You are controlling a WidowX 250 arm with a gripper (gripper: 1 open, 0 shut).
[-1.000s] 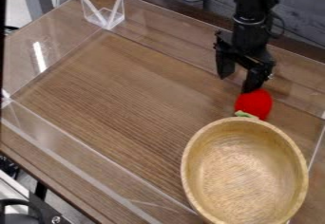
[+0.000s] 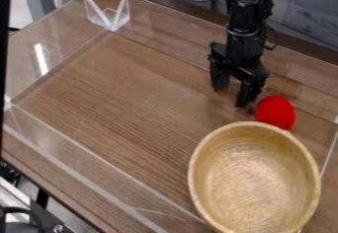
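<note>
My black gripper point(image 2: 232, 79) hangs low at the right, just up and left of a red round object point(image 2: 275, 112) that looks like a vegetable or fruit. Its fingers are apart, with nothing visible between them. The red object rests on the wooden table at the upper rim of a large tan bowl point(image 2: 252, 176); no green part of it shows now.
The wooden table point(image 2: 113, 109) is broadly clear at the centre and left. A clear angular plastic item point(image 2: 109, 12) sits at the back left. Dark equipment lies beyond the lower-left edge, and a wooden ledge runs along the back right.
My gripper has come lower and slightly toward the viewer. The red object has moved a little to the right, and its green part is no longer visible.
</note>
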